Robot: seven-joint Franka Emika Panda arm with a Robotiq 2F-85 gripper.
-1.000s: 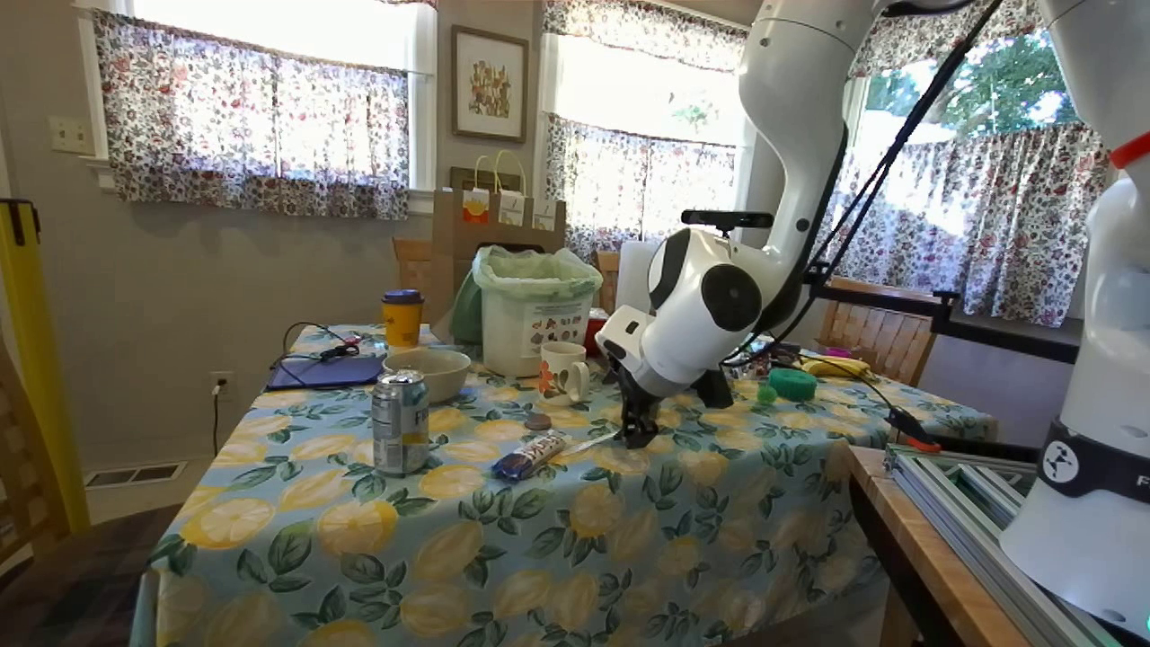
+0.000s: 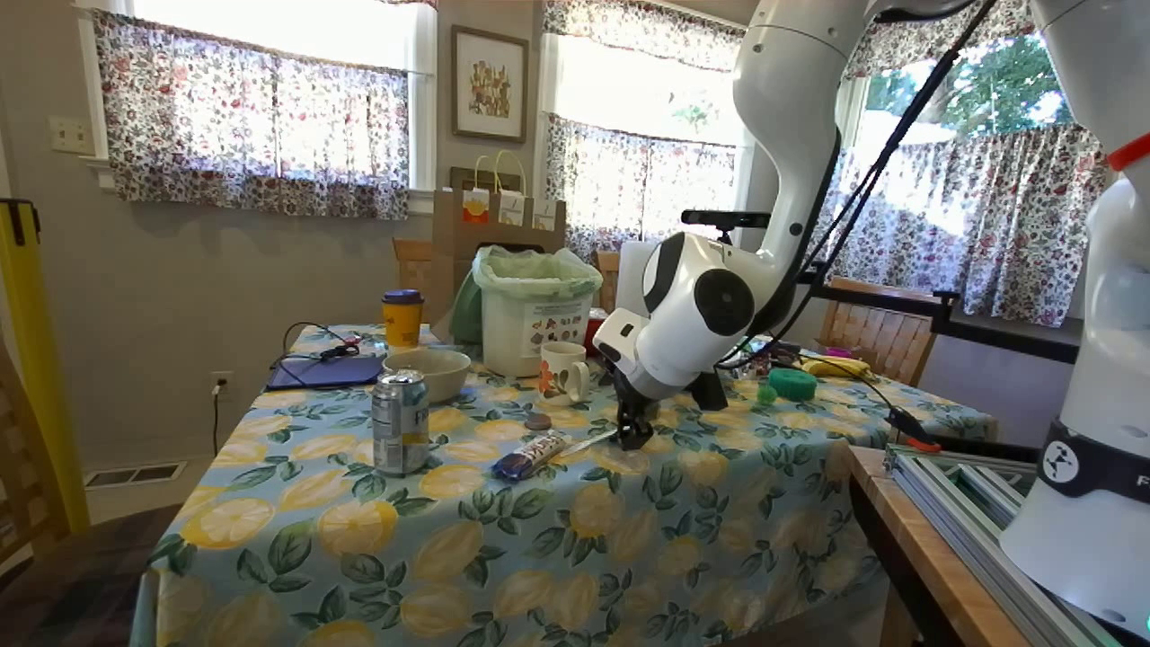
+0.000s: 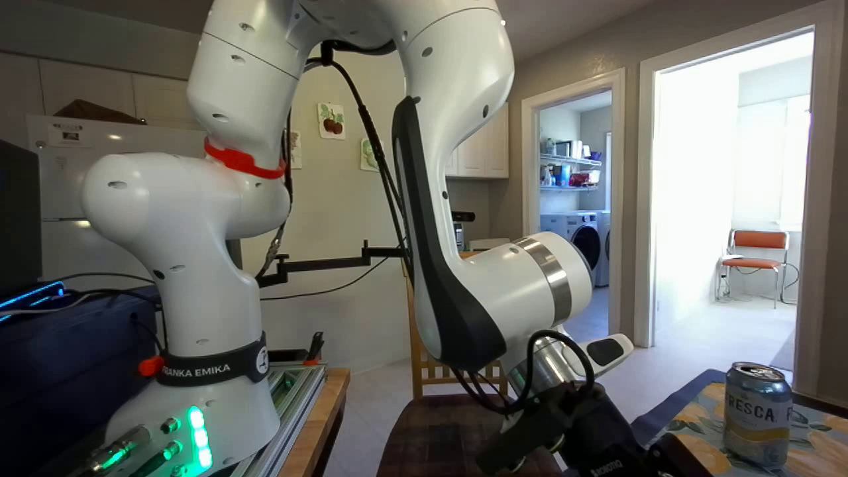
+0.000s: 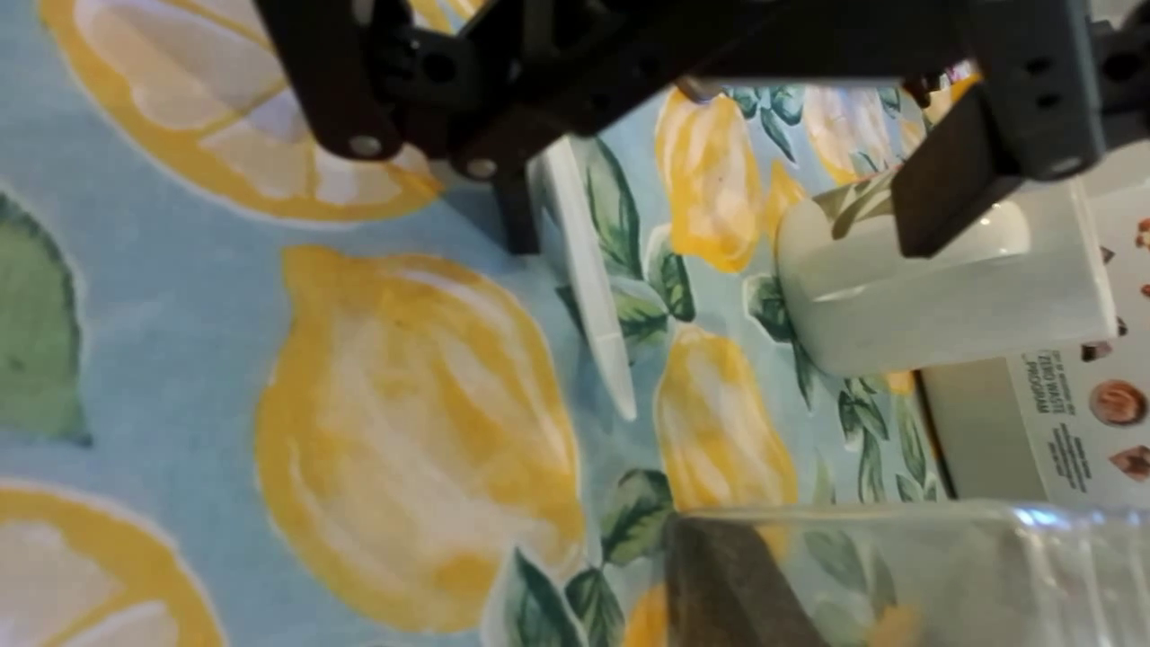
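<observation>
My gripper (image 2: 633, 428) is low over the lemon-print tablecloth, pointing down. In the wrist view the gripper is open, its fingers wide apart. A thin white utensil (image 4: 590, 280), perhaps a plastic knife, lies close beside the left finger, inside the gap; whether they touch I cannot tell. From outside, the same white utensil (image 2: 588, 442) runs from near the fingertips toward a snack wrapper (image 2: 530, 457). A white mug (image 4: 949, 286) stands beyond the right finger, partly covered by it.
A clear plastic container (image 4: 916, 577) fills the wrist view's lower right. The lined bin (image 2: 512, 323) stands behind the mug. To the left are a silver can (image 2: 400, 422), a pale bowl (image 2: 442, 376) and a yellow cup (image 2: 403, 320). The tablecloth's front is mostly bare.
The arm and gripper have shifted very slightly left in exterior view 1. The objects on the table look unmoved.
</observation>
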